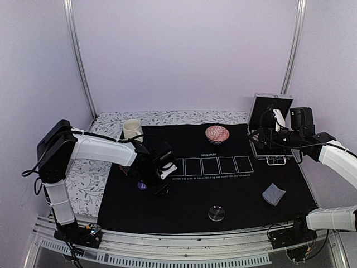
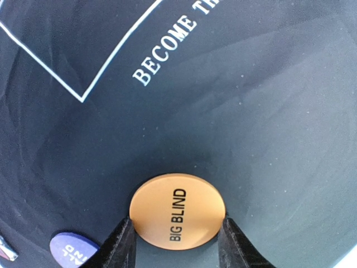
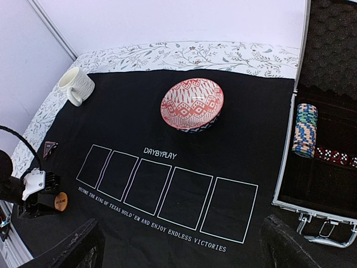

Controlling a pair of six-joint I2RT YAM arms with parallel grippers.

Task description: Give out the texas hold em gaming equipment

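An orange round marker reading BIG BLIND sits tilted between the fingertips of my left gripper, over the black cloth. One fingertip reaches each side edge, and whether they grip it is unclear. From the right wrist view the same orange marker shows at the left fingertips. A purple blind marker lies flat on the cloth close by. My right gripper stands open with nothing between its fingers, above the printed card row. The open case holds a column of stacked chips and red dice.
Toward the back are a red patterned bowl and a white mug. A folded grey cloth and a dark round coaster-like disc lie at front right. Bare black cloth spreads between them and the left arm.
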